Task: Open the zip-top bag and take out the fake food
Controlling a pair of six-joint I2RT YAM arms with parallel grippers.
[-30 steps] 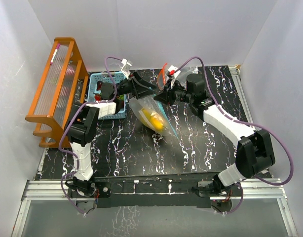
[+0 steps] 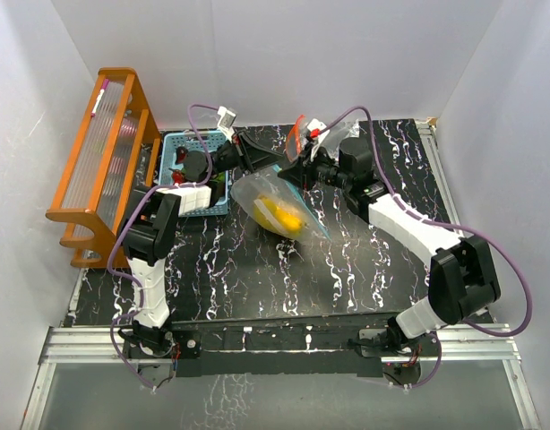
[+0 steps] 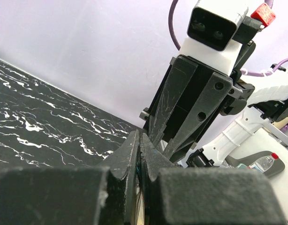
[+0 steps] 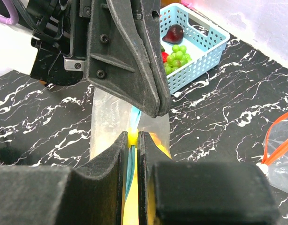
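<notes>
A clear zip top bag (image 2: 257, 191) with a blue zip strip hangs between my two grippers, yellow fake food (image 2: 280, 216) showing inside it. In the right wrist view, my right gripper is shut on the bag's zip, where a yellow slider (image 4: 133, 137) sits right at the fingertips. My left gripper is shut close by at the bag's upper edge. Only a thin sliver of the bag may lie between its fingers; the left wrist view hides most of it. The left gripper's dark fingers (image 4: 130, 56) stand just above the slider.
At the back left, a light blue basket (image 4: 221, 47) holds green grapes (image 4: 178, 58) and a dark red fruit (image 4: 173, 34). A wooden rack (image 2: 76, 217) stands left of it. Another clear bag with an orange zip (image 4: 279, 137) lies behind the right gripper. The front table is clear.
The bag and its yellow food have swung slightly, the lower end shifting a little to the right. Both grippers stay almost where they were.
</notes>
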